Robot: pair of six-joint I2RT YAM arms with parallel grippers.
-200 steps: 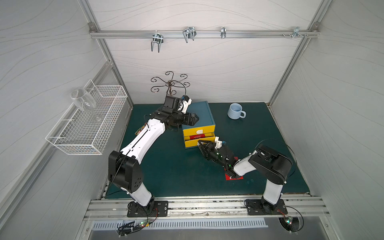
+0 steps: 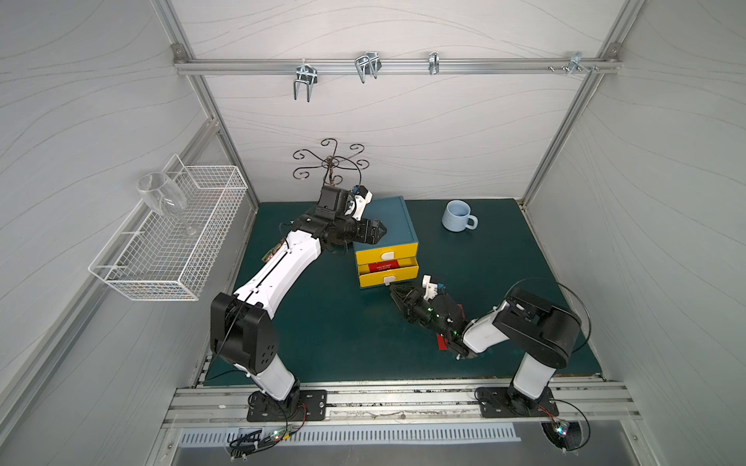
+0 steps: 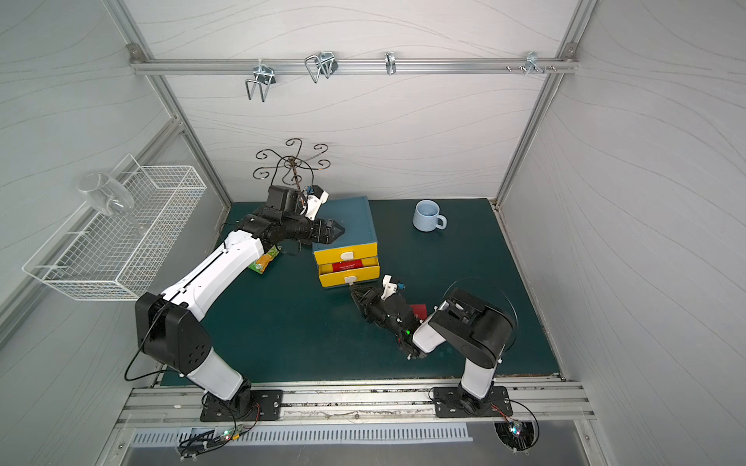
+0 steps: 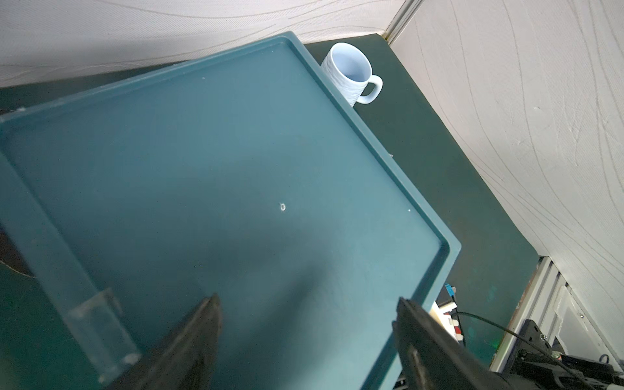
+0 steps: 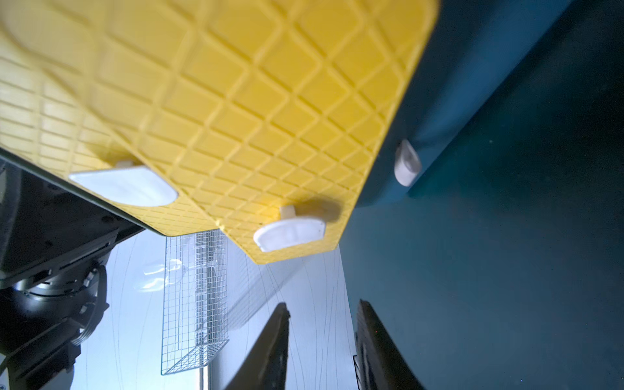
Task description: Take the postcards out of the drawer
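The drawer unit (image 2: 384, 221) has a blue top and two yellow fronts with white handles. Its lower drawer (image 3: 348, 275) is partly pulled out, with red and yellow contents (image 3: 348, 265) inside, likely the postcards. My left gripper hangs open over the blue top, nothing between its fingers. My right gripper is low in front of the lower drawer, just apart from its handle (image 5: 289, 230); its fingertips have a narrow gap, and I cannot tell whether anything is between them.
A blue mug (image 2: 456, 216) stands back right. A wire basket (image 2: 178, 233) with a glass hangs on the left wall. A black metal stand (image 3: 292, 161) is behind the unit. A red object (image 3: 416, 312) lies beneath the right arm.
My right gripper has moved slightly toward the front and right, away from the lower drawer's front. The left arm has not visibly moved.
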